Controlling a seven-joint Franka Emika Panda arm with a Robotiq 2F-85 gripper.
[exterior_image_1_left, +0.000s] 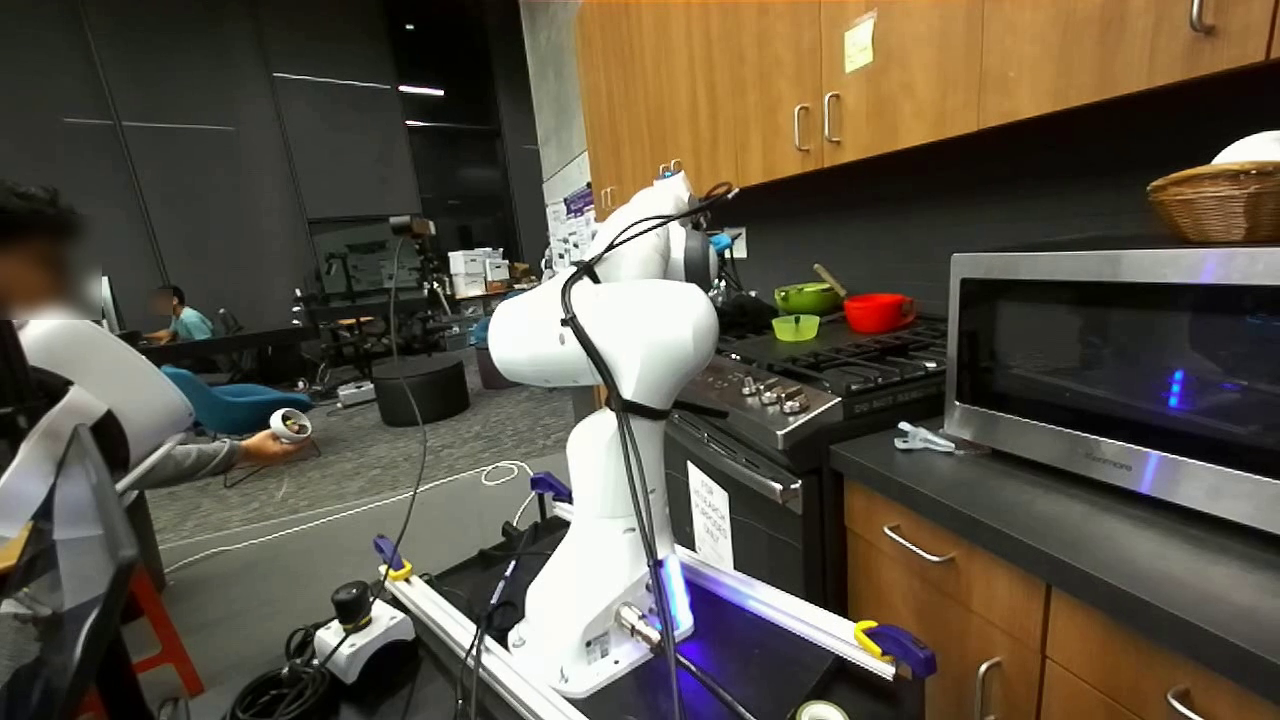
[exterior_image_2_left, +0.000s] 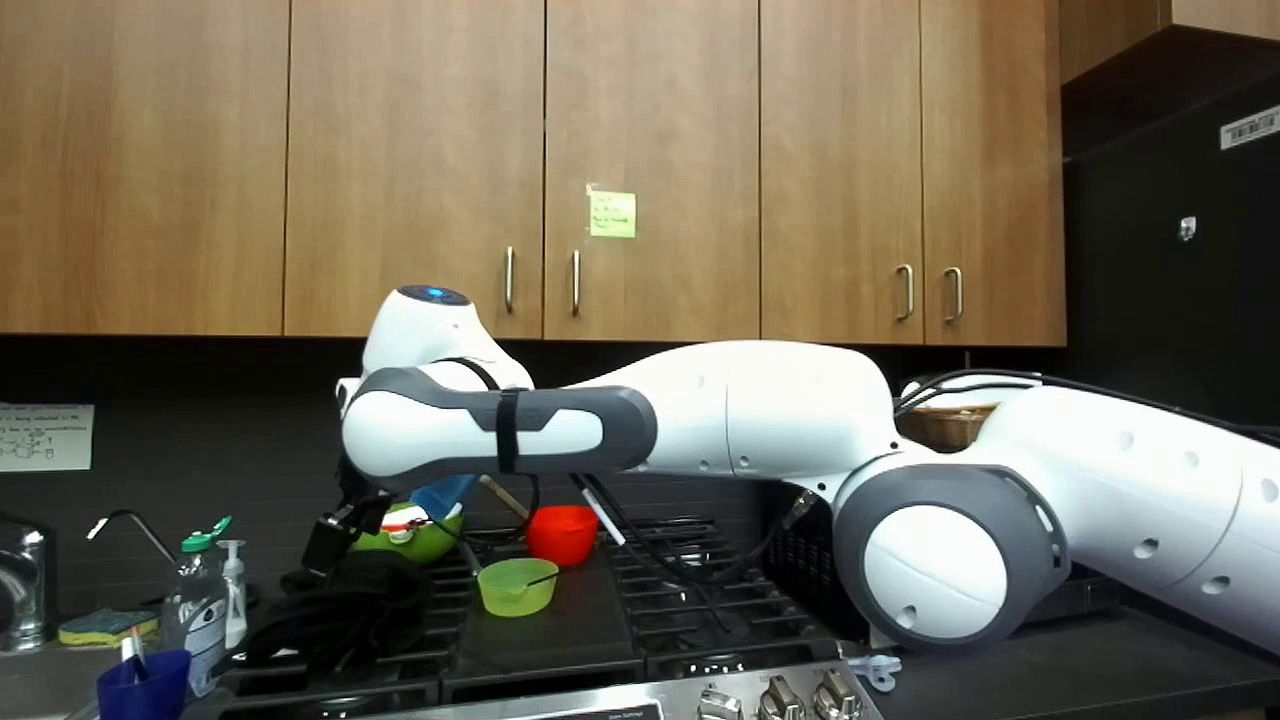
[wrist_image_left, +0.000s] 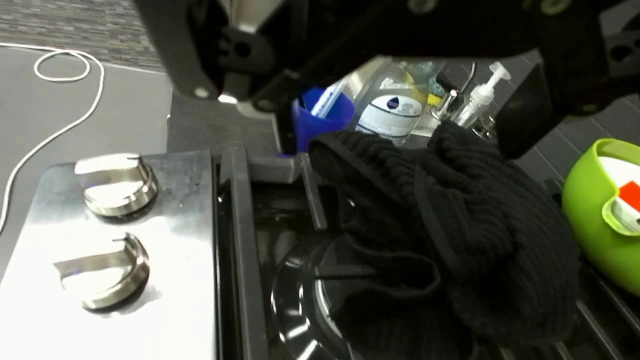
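A crumpled black ribbed cloth (wrist_image_left: 480, 234) lies over the left burner of the stove, and in exterior view 2 the same dark cloth (exterior_image_2_left: 342, 612) shows on the grates. My gripper stands open above it, one finger (wrist_image_left: 285, 129) at the left and the other finger (wrist_image_left: 525, 117) at the right, with nothing held between them. From behind, in exterior view 2, the gripper (exterior_image_2_left: 321, 552) hangs over the cloth's left part. Whether the fingertips touch the cloth, I cannot tell.
Beside the cloth sits a green pot (wrist_image_left: 606, 210). A translucent green bowl (exterior_image_2_left: 517, 588) and a red pot (exterior_image_2_left: 561, 534) stand farther right on the stove. Toward the sink are a blue cup (wrist_image_left: 324, 117), a soap bottle (wrist_image_left: 393, 105) and a pump bottle (wrist_image_left: 483, 93). Cabinets (exterior_image_2_left: 654, 156) hang above.
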